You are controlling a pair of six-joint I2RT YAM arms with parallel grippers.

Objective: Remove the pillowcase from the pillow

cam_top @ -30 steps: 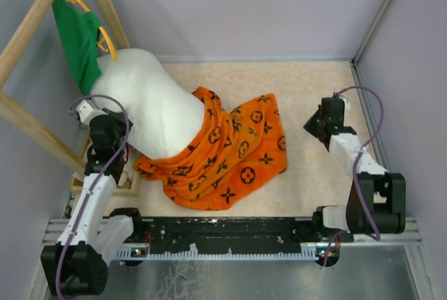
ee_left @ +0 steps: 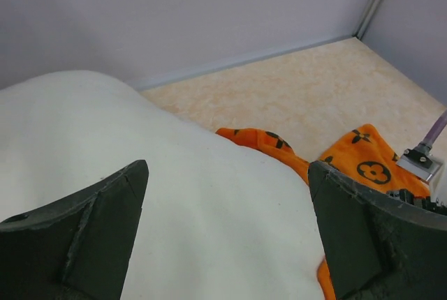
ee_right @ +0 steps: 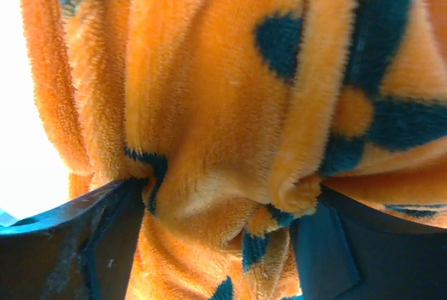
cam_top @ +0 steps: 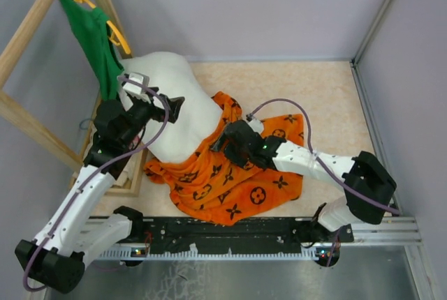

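The white pillow (cam_top: 167, 91) lies at the back left, its lower right part meeting the bunched orange pillowcase (cam_top: 209, 188) with dark emblems. Above the pillow's left part my left gripper (cam_top: 167, 108) stands open; the left wrist view shows white pillow beyond its empty fingers. My right gripper (cam_top: 227, 143) is down in the orange folds beside the pillow's edge. In the right wrist view, orange fabric (ee_right: 209, 105) lies between its part-open fingers; whether they grip it is unclear.
A wooden frame (cam_top: 21, 122) with green cloth (cam_top: 91, 42) on yellow hangers stands at the left. The pale floor (cam_top: 328, 98) is clear at the back right. Walls border the area.
My right arm has swept left from the right side down onto the pillowcase. My left gripper has moved right and up in view over the pillow; pillow and pillowcase have shifted slightly right.
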